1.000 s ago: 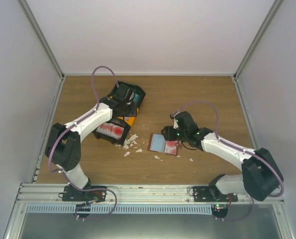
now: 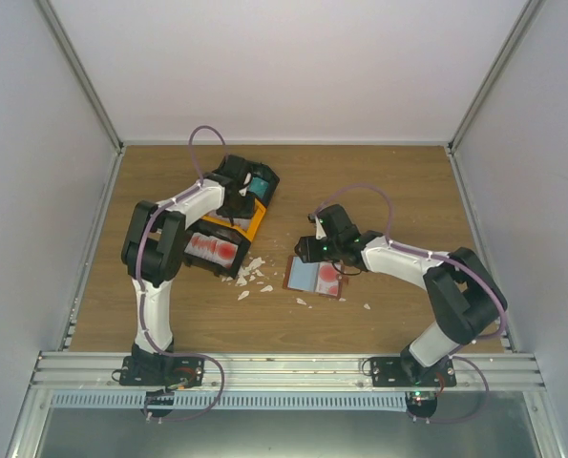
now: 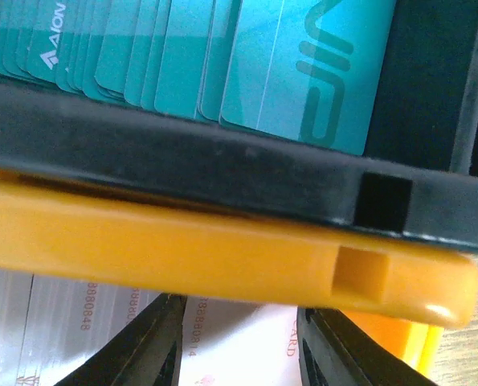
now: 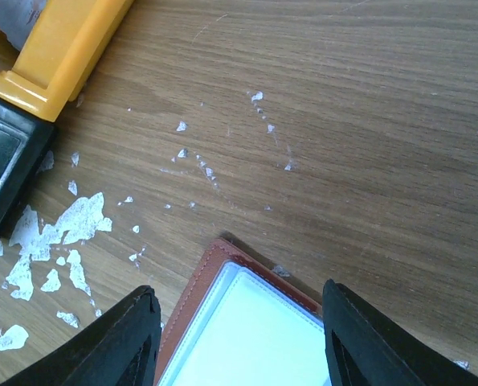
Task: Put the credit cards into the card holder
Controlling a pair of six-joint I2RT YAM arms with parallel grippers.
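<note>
In the top view, the brown card holder (image 2: pixel 286 277) lies unfolded on the table, a pale blue panel (image 2: pixel 303 275) on its left side and a red-and-white card (image 2: pixel 328 279) on its right. My right gripper is open above the holder's pale panel (image 4: pixel 251 342), nothing between its fingers. White cards with printed numbers (image 3: pixel 243 346) lie in the yellow tray (image 3: pixel 222 249). My left gripper stands open over these cards, its fingertips partly hidden by the tray's rim, and I see no card held.
Behind the yellow tray is a black tray (image 3: pixel 222 165) of overlapping teal cards (image 3: pixel 303 72). A nearer black tray (image 2: pixel 232 264) holds red-and-white cards (image 2: pixel 212 249). Pale flakes (image 4: pixel 82 217) mark the wood between trays and holder. The table's right side is clear apart from my arm.
My left gripper has shifted left over the trays. The right gripper has moved left and slightly back, toward the holder's upper edge. Trays and holder stay where they were.
</note>
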